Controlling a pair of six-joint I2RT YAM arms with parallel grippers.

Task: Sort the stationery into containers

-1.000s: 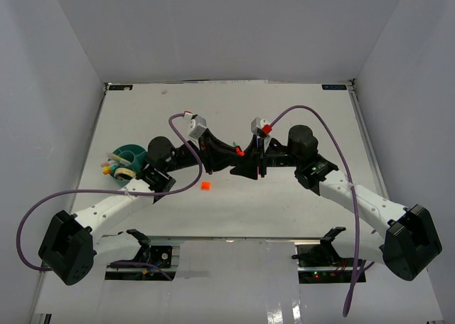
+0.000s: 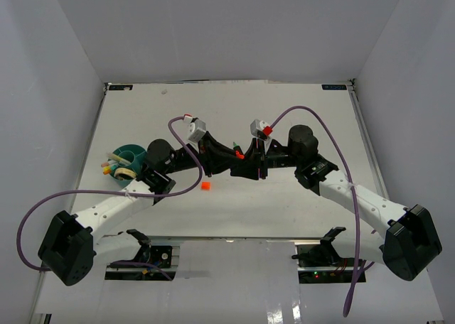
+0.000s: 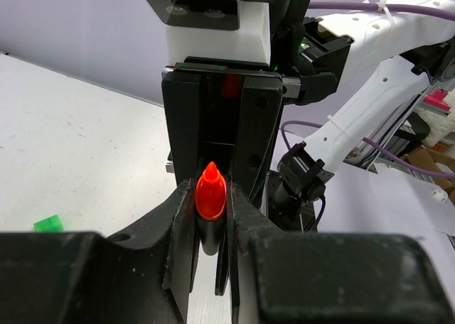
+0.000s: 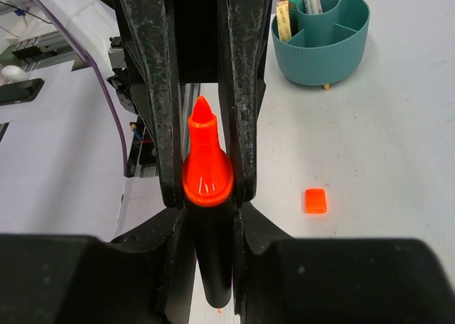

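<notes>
Between the two arms, over mid-table, is a marker (image 4: 207,171) with a bright orange tip and a dark body. In the left wrist view its orange end (image 3: 211,192) points up between the fingers of my left gripper, which is shut on it. My right gripper is also shut on the marker, gripping the dark body. The two sets of fingers meet closely around it; their exact contact is partly hidden. On the left stands a teal round organizer (image 2: 141,152), holding several items; its compartments (image 4: 341,36) show in the right wrist view.
A small orange block (image 2: 205,185) lies on the table below the left gripper. A green block (image 3: 48,224) rests on the table too. The white table's right side and back are clear. Both arms crowd the middle.
The right gripper's fingers and the orange tip have shifted very slightly in the top view. The left arm's gripper has also shifted slightly towards the front; the organizer and orange block look the same.
</notes>
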